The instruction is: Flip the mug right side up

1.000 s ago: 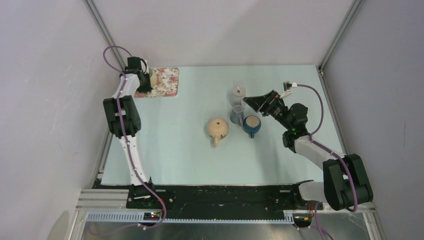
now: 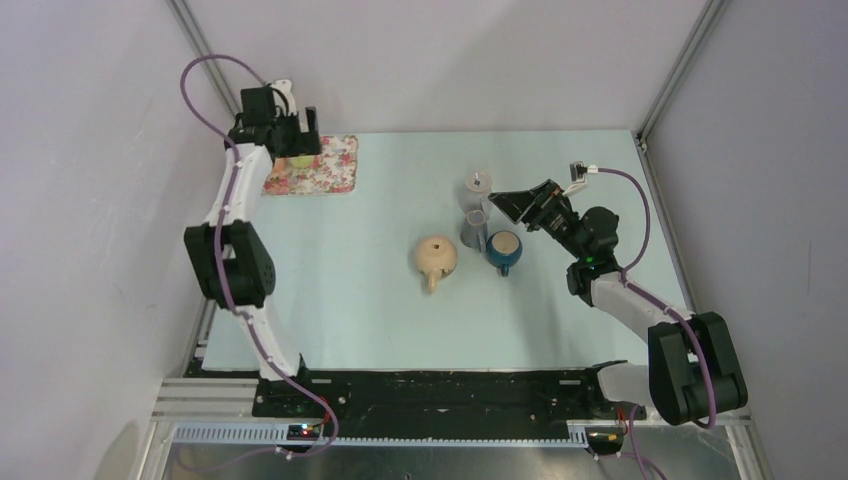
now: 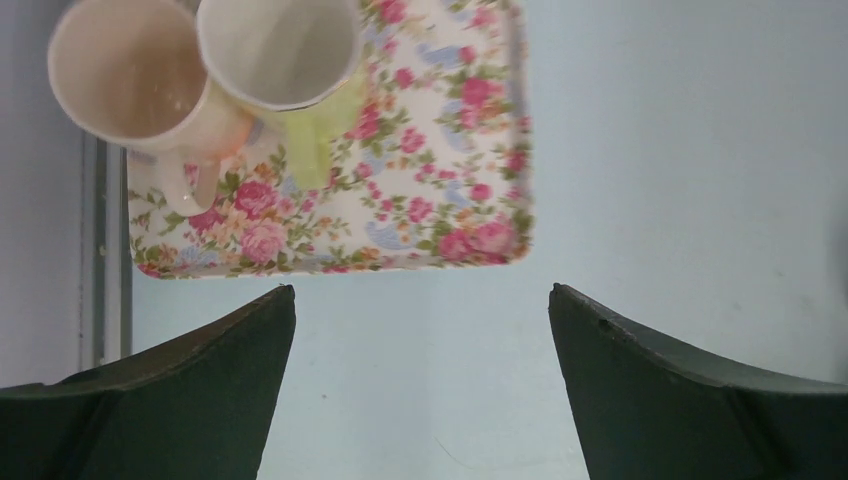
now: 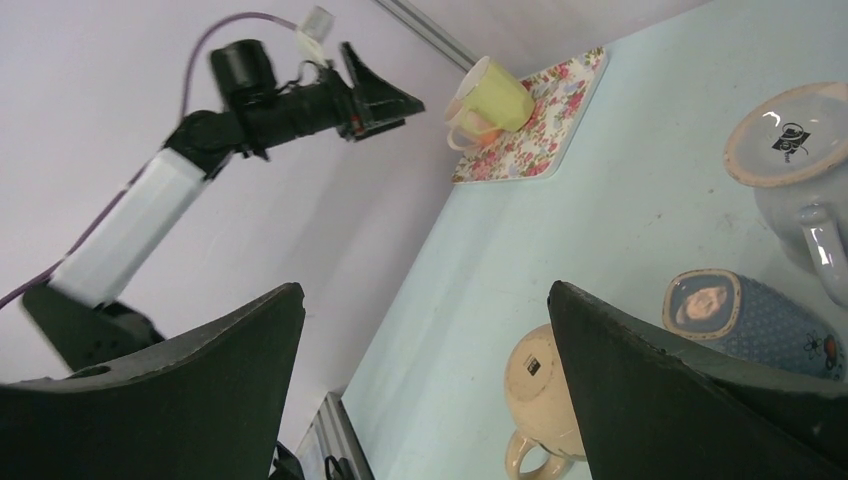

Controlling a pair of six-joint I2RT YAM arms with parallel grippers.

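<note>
On the floral tray (image 3: 430, 215) a yellow-green mug and a cream-pink mug (image 3: 222, 128) stand side by side, mouths up, in the left wrist view. My left gripper is open, apart from the yellow-green mug, with nothing between its fingers. Elsewhere, a tan mug (image 2: 436, 255), a blue mug (image 2: 505, 245) and two greyish mugs, one of them a grey mug (image 4: 790, 145) with a logo on its base, show their bases upward. Above and right of these, my right gripper is open and empty.
White walls close in the table (image 2: 350, 300) at the back and sides; the tray sits in the back left corner. Bare surface lies between the tray and the base-up mugs, and along the front. The base-up mugs stand close together.
My left gripper has backed up and away from the tray. The mug stays on the tray. The right arm has not moved.
</note>
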